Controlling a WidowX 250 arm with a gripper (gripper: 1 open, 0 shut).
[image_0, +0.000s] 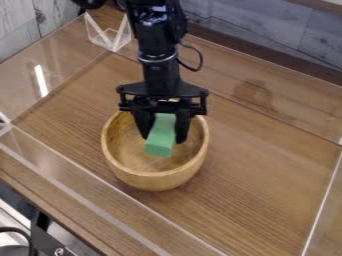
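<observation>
My black gripper (163, 112) points down over a round wooden bowl (150, 172) near the middle of the camera view. It is shut on a green object (163, 136), which sits inside the bowl, partly above its bottom. The fingertips are dark and partly hard to make out against the bowl's back rim.
The wooden tabletop (254, 175) is clear to the right and left of the bowl. A pale wall (281, 30) runs along the back. A clear plastic item lies at the far left edge, and black cables are at the lower left corner.
</observation>
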